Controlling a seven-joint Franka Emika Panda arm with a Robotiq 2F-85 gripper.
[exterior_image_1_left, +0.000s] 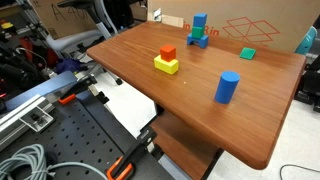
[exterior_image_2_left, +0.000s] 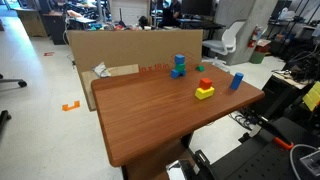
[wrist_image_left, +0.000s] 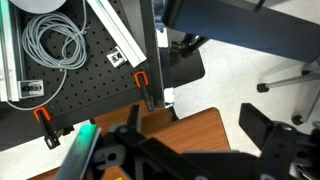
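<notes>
A blue cylinder (exterior_image_1_left: 227, 87) stands upright near the table's right side. A red block (exterior_image_1_left: 167, 52) rests on a yellow block (exterior_image_1_left: 166, 64). Farther back, a blue and green stack (exterior_image_1_left: 198, 29) rises from a blue base (exterior_image_1_left: 197, 42), and a flat green piece (exterior_image_1_left: 247, 53) lies to its right. The second exterior view shows the blue cylinder (exterior_image_2_left: 237, 81) and the yellow block (exterior_image_2_left: 205, 93) near the table's right end. In the wrist view my gripper is open, its dark fingers wide apart and nothing held between them.
Under the wrist camera lie a perforated black bench (wrist_image_left: 85, 72) with a coiled cable (wrist_image_left: 50, 38), the brown table edge (wrist_image_left: 190, 135) and pale floor (wrist_image_left: 240, 85). Cardboard panels (exterior_image_2_left: 118, 88) stand along the back of the table. Its left half (exterior_image_2_left: 135, 110) is bare.
</notes>
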